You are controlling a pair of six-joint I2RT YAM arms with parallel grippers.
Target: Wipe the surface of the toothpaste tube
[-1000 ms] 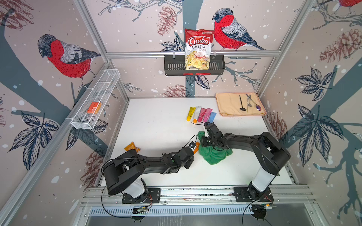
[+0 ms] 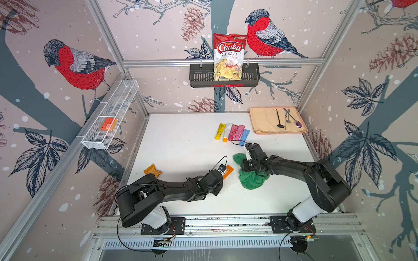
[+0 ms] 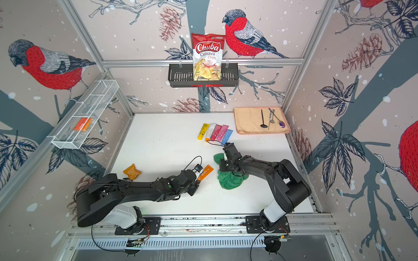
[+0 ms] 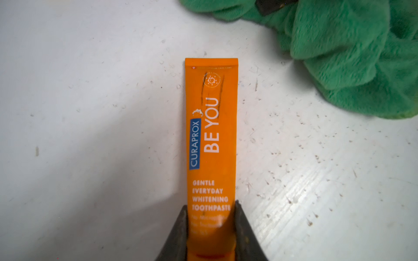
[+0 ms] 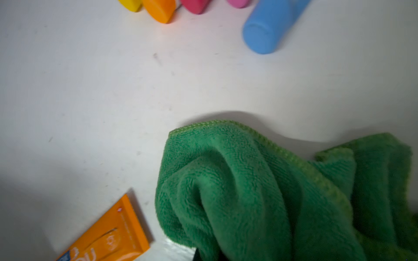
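An orange toothpaste tube [image 4: 211, 139] with dark streaks near its crimped end lies low over the white table, my left gripper shut on its lower part. To the right of it is a crumpled green cloth [image 5: 257, 195], held by my right gripper [image 2: 246, 165]; in the right wrist view the gripper is mostly hidden under the cloth's folds. The tube and cloth are apart, with a strip of table between them.
Several coloured tubes [image 3: 203, 129] lie behind the cloth. A beige mat [image 2: 265, 126] with utensils is at the back right, an orange packet [image 2: 152, 169] at the left. The back left of the table is clear.
My right gripper and the cloth were further left, by the tube, about a second ago and now stand more to the right, clear of it. My left gripper stays in place.
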